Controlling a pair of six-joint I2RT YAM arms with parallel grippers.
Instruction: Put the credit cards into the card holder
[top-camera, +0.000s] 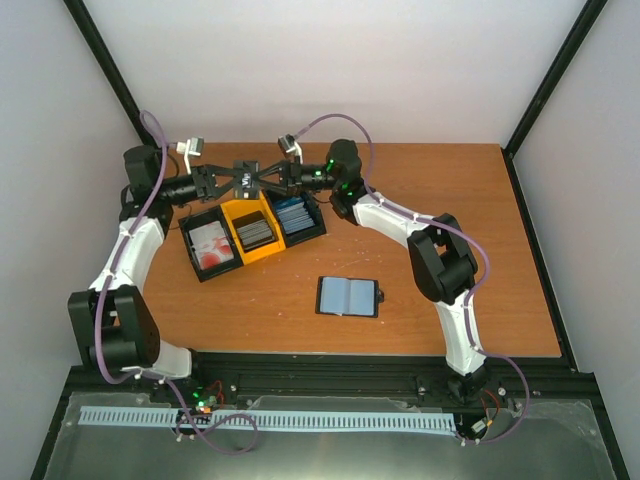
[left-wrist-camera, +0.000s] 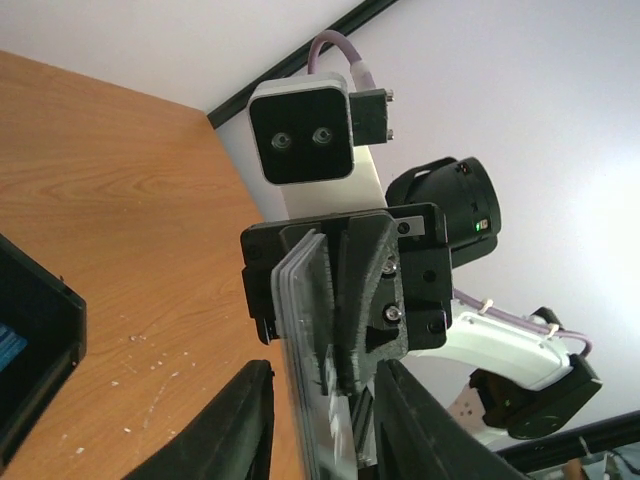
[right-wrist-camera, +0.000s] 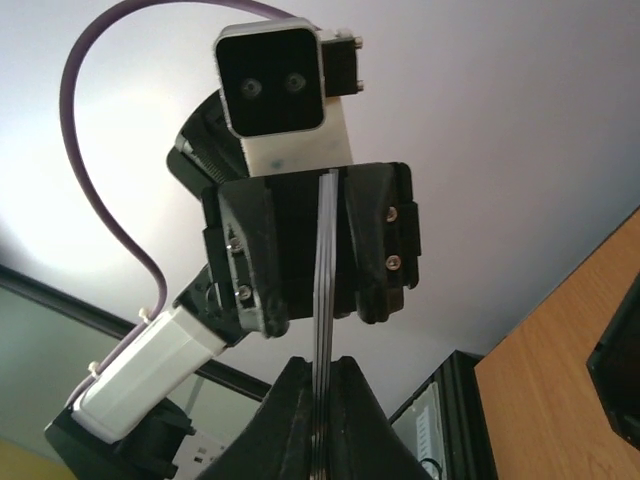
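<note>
A thin stack of dark cards (top-camera: 246, 178) is held up in the air above the back left of the table. My right gripper is shut on one end of the stack, which stands on edge in the right wrist view. From the other side, my left gripper stands open, its two fingers (left-wrist-camera: 242, 425) spread on either side of the cards (left-wrist-camera: 300, 330) and not closed on them. The card holder (top-camera: 348, 297), an open black wallet with pale blue pockets, lies flat on the table at front centre.
Below the grippers is a three-part organizer: a black bin (top-camera: 210, 245) with red and white cards, a yellow bin (top-camera: 272, 246) with dark cards, a black bin (top-camera: 311, 231) with blue cards. The table's right side is clear.
</note>
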